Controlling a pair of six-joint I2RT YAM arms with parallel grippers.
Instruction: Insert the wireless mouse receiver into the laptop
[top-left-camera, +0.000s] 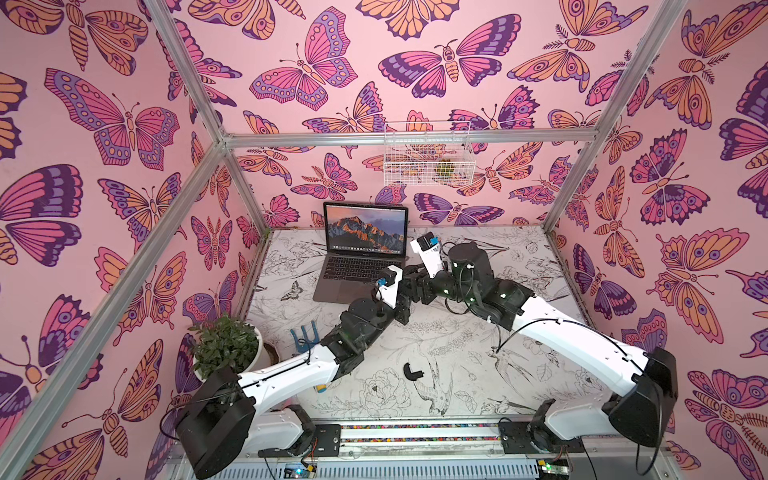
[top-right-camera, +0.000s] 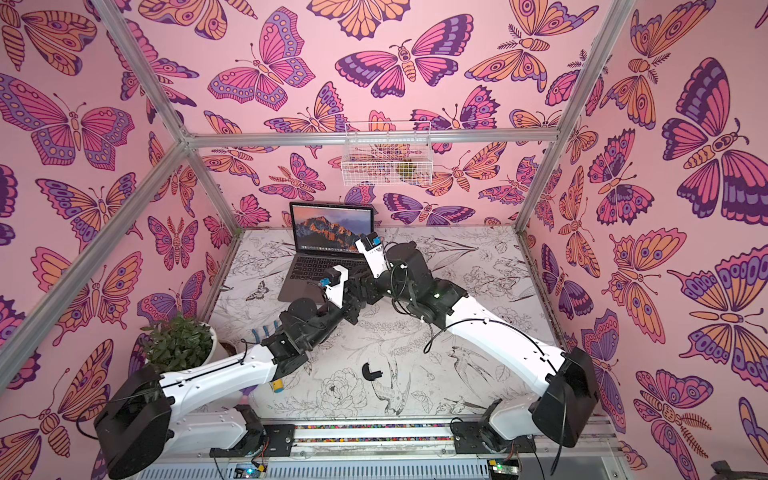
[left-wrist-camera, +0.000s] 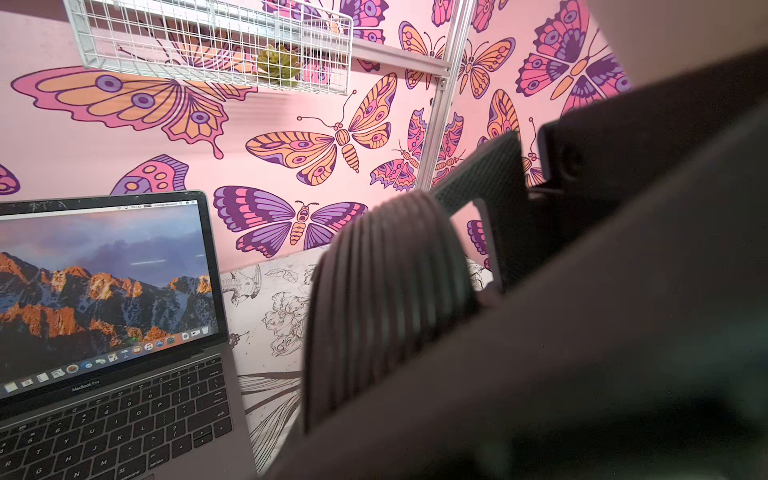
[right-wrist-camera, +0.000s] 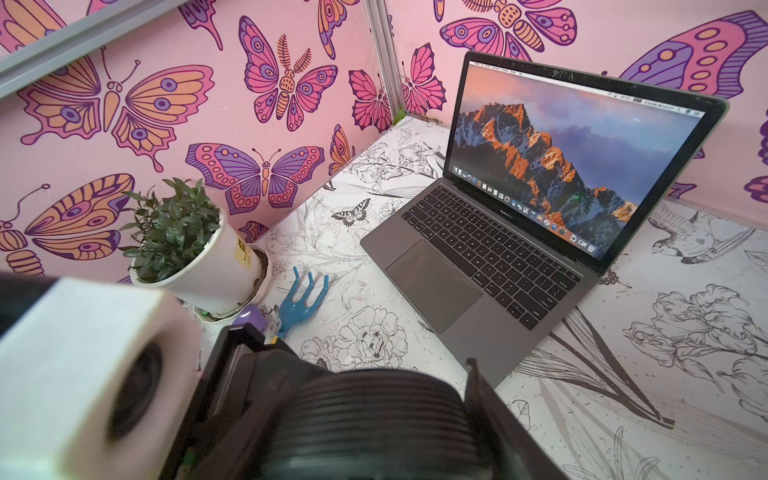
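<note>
The open grey laptop (top-left-camera: 361, 276) stands at the back left with its screen lit. Close to its right front corner, my left gripper (top-left-camera: 405, 301) and right gripper (top-left-camera: 423, 286) meet, overlapping in both top views. Both are shut; a dark ribbed object shows between their fingers. A dark ribbed object, held in my left gripper, fills the middle of the left wrist view, right of the laptop. In the right wrist view, a ribbed dark surface (right-wrist-camera: 376, 424) covers the bottom, in front of the laptop. I cannot make out the receiver in any view, nor the laptop's port.
A small black curved piece (top-left-camera: 413, 371) lies on the table in front of the arms. A potted plant (right-wrist-camera: 192, 248) and a blue fork-like tool (right-wrist-camera: 301, 304) are at the left. A white wire basket (top-left-camera: 429, 164) hangs at the back. The right side of the table is clear.
</note>
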